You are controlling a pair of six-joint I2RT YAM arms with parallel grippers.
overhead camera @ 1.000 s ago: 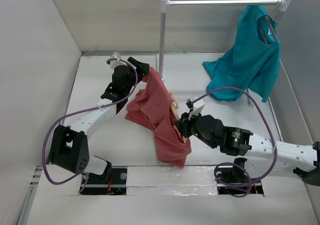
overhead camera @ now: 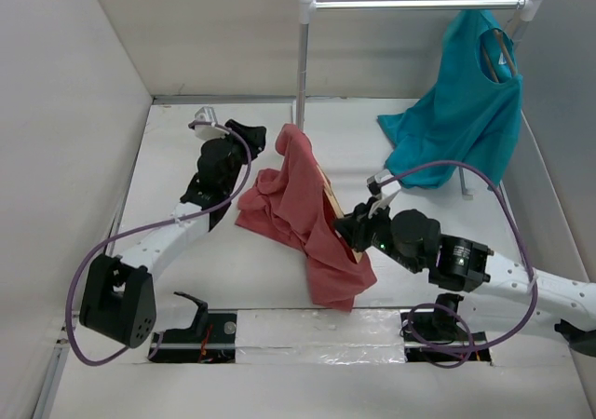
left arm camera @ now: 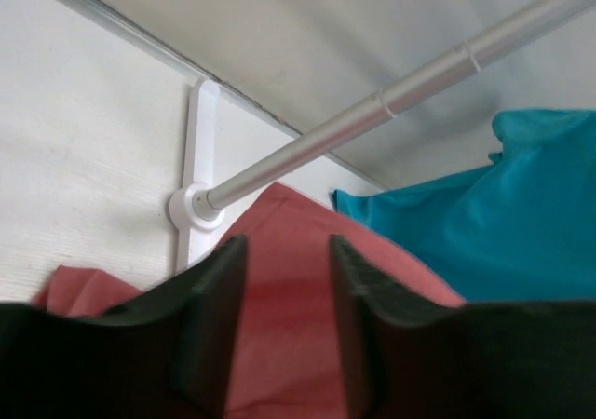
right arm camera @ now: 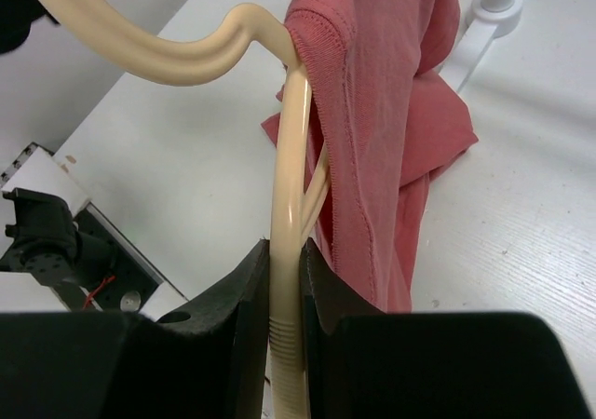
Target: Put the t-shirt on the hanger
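A red t-shirt point(overhead camera: 284, 205) is draped over a pale wooden hanger point(overhead camera: 332, 205) in the middle. My right gripper point(overhead camera: 346, 225) is shut on the hanger, whose curved bars fill the right wrist view point(right arm camera: 290, 214) with red cloth point(right arm camera: 372, 158) alongside. My left gripper point(overhead camera: 251, 130) is up at the left of the shirt's top corner, apart from it in the top view; its blurred fingers point(left arm camera: 209, 335) stand apart in the left wrist view, red cloth behind them.
A metal rail point(overhead camera: 419, 5) on posts spans the back, with a teal shirt point(overhead camera: 461, 112) hung at its right end. The left post point(left arm camera: 307, 144) stands just behind the red shirt. White floor shows left of the shirt.
My left gripper has moved left, away from the shirt's top corner. My right gripper has moved slightly right with the hanger and shirt.
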